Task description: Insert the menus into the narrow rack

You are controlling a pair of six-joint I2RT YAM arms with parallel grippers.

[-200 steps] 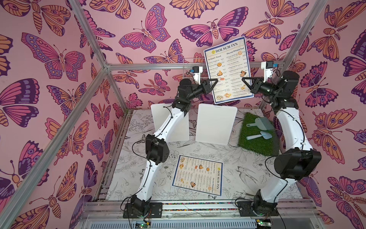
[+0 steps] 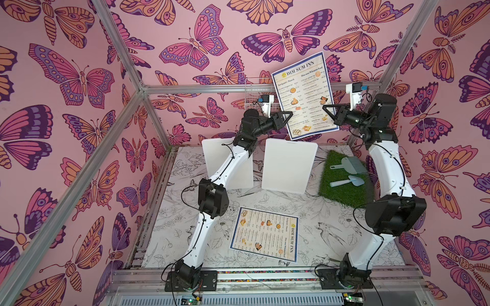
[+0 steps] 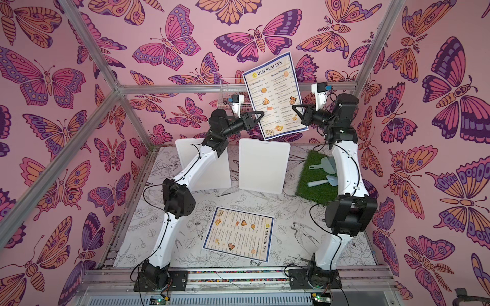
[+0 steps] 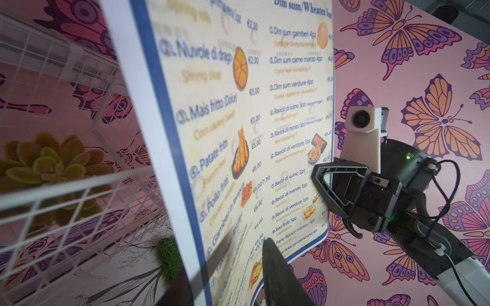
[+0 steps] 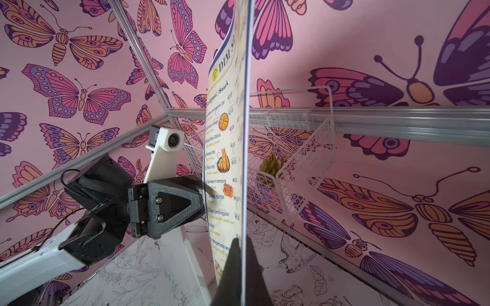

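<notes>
The Dim Sum Inn menu (image 2: 306, 94) is held up in the air at the back, tilted. My right gripper is shut on its right edge; in the right wrist view the sheet stands nearly edge-on between the fingers. At the left edge, my left gripper is open, with the menu's margin between its spread fingers. A second menu (image 2: 265, 234) lies flat near the table's front. Two white rack-like pieces, one on the left (image 2: 242, 173) and one on the right (image 2: 289, 166), stand behind it; their slots are not visible.
A white wire basket (image 5: 306, 173) with a succulent (image 4: 53, 163) hangs on the back wall, close to the raised menu. On the right, a grass mat (image 2: 334, 176) carries two grey-blue tools. Bare table lies around the flat menu.
The raised menu has shifted slightly, sitting lower at its top right and tilting more. My right gripper has moved a little left and down; the flat menu is unmoved.
</notes>
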